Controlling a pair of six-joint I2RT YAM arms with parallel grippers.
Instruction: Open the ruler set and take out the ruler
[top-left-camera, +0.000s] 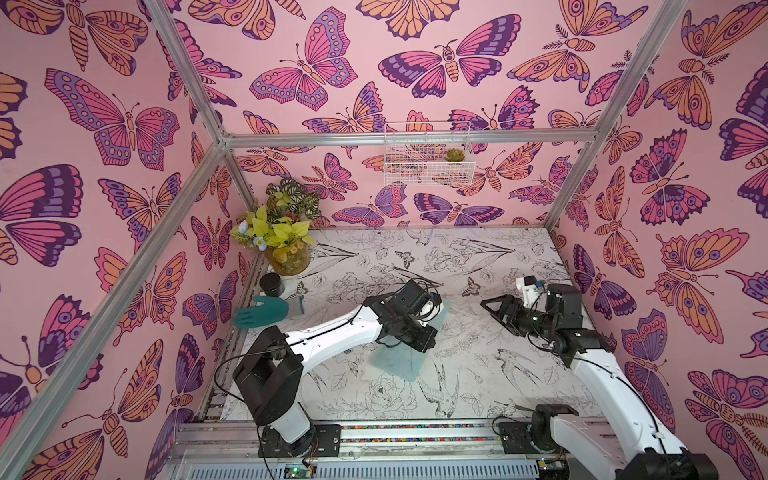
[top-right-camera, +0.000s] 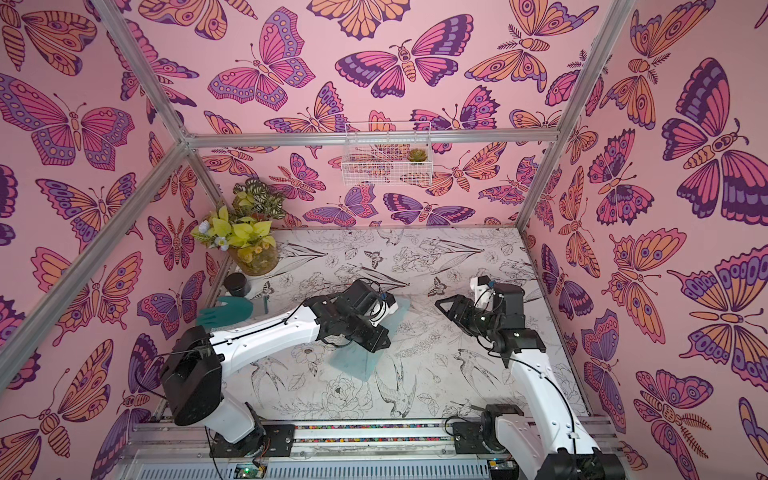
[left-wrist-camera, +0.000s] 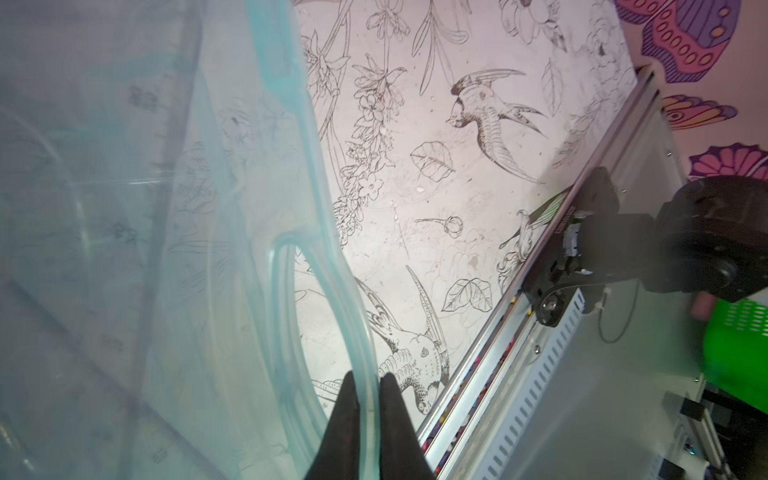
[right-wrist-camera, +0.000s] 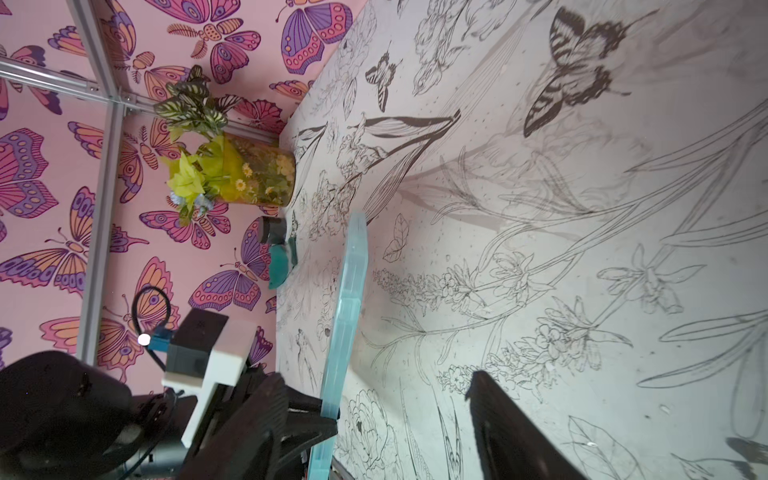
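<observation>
The translucent pale-blue ruler set (top-left-camera: 393, 366) (top-right-camera: 353, 362) is tilted up off the table in my left gripper, which is shut on its edge; that edge (left-wrist-camera: 324, 200) runs up from between the fingers in the left wrist view. The right wrist view shows the ruler set edge-on (right-wrist-camera: 348, 280), held by the left gripper. My right gripper hangs to the right of the ruler set, apart from it, with its fingers parted and nothing between them. Whether a ruler lies inside the set cannot be told clearly.
A vase of plants (top-left-camera: 285, 257) stands at the back left, with a dark round container (top-left-camera: 270, 284) and a teal glove-like item (top-left-camera: 260, 312) in front of it. A wire basket (top-left-camera: 428, 172) hangs on the back wall. The back and right of the table are mostly clear.
</observation>
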